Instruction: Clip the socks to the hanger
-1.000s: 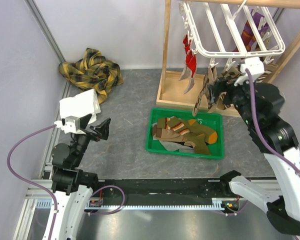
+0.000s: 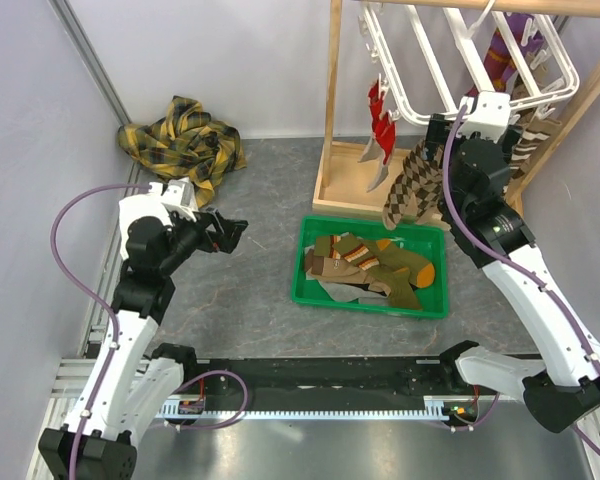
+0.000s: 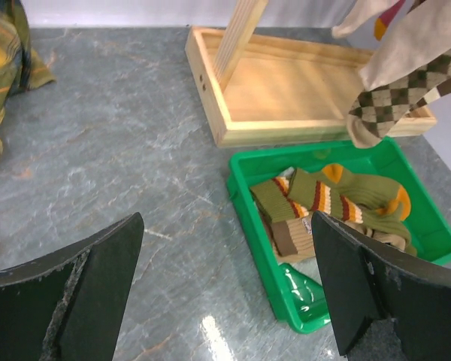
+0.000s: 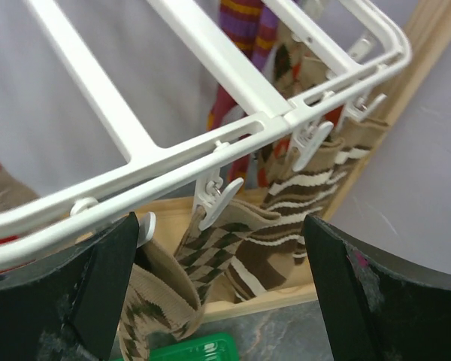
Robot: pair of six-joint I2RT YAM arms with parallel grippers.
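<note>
The white hanger hangs at the upper right. My right gripper stands open at its front rail, with clips and brown checkered socks showing in the gap between its fingers. One white clip holds the top of a checkered sock; the left finger partly covers another clip. Red socks with grey toes hang from the left side, striped brown socks farther right. My left gripper is open and empty above the floor, left of the green bin. Olive socks with orange heels lie inside.
A wooden stand frames the hanger, its tray behind the bin. Purple socks hang at the back. A yellow-black plaid cloth and a white cloth lie at the left. Grey floor between left gripper and bin is clear.
My right gripper has moved leftward and in against the hanger's front rail; the checkered socks there have shifted. My left gripper has moved up and right, now partly covering the white cloth.
</note>
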